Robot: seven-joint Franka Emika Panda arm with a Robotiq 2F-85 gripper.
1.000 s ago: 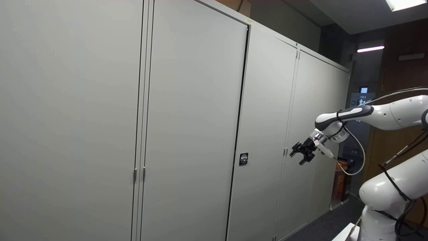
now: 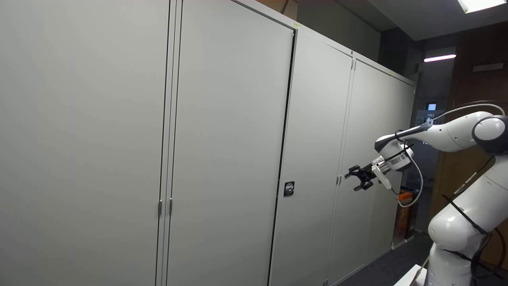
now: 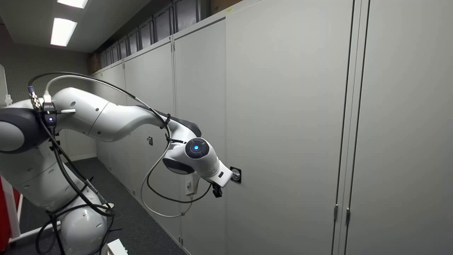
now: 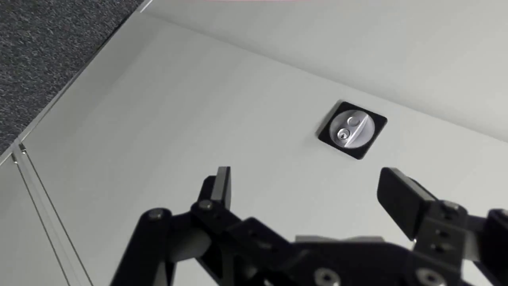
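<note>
A round silver turn-knob lock point(image 4: 352, 129) on a black square plate is set in the grey cabinet door point(image 4: 228, 109). Exterior view 1 shows the same lock point(image 2: 289, 188) near the door's edge, and in exterior view 2 the lock point(image 3: 236, 174) appears just beyond the wrist. My gripper is open with its fingers wide apart and nothing between them. It hangs in the air before the cabinet, apart from the lock; in the wrist view the lock lies beyond the fingertips, towards the right finger point(image 4: 402, 200). From exterior view 1 the gripper point(image 2: 351, 181) is to the right of the lock.
Tall grey cabinet doors point(image 2: 228, 143) stand closed in a row along the wall. Dark carpet point(image 3: 127, 212) covers the floor in front. A loose cable loop point(image 3: 161, 214) hangs below my wrist. The space between gripper and cabinet looks clear.
The arm has shifted: its elbow and forearm sit further left in exterior view 1, and the wrist has tilted slightly, lifting the lower finger. The cabinet doors and lock look the same.
</note>
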